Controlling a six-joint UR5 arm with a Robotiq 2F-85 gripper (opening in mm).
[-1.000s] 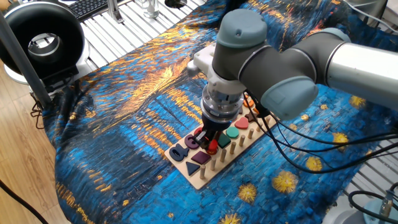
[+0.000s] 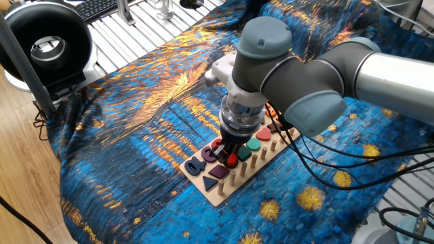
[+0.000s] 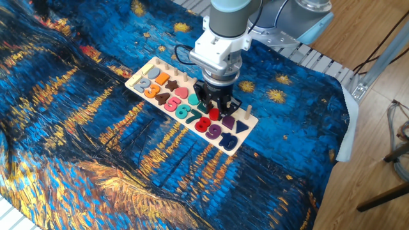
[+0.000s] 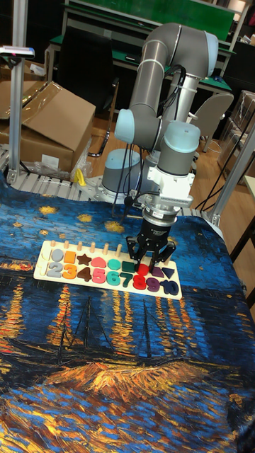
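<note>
A wooden puzzle board [image 3: 253, 125] lies on the patterned cloth, carrying coloured number pieces in one row and coloured shapes in the other, with a line of wooden pegs. My gripper [image 4: 151, 260] points down over the board, low above the shapes row near its dark-coloured end. Right at its fingertips is a red round piece [image 3: 214, 114], close to the red number 8 [image 3: 202, 124]. A purple diamond [image 2: 218, 171] and a dark blue triangle [image 2: 210, 183] lie beside it. The dark fingers overlap the board and pieces, so whether they grip the red piece is unclear.
Upright pegs [image 2: 232, 177] stand along one edge of the board, close to my gripper. A green square [image 2: 243, 153] lies on the other side of it. The cloth [image 3: 121, 172] around the board is clear. Cables [image 2: 352, 159] hang from the arm.
Over the last second the arm has sunk slightly, bringing the gripper a little lower at the red round piece. The board and the other pieces have stayed put.
</note>
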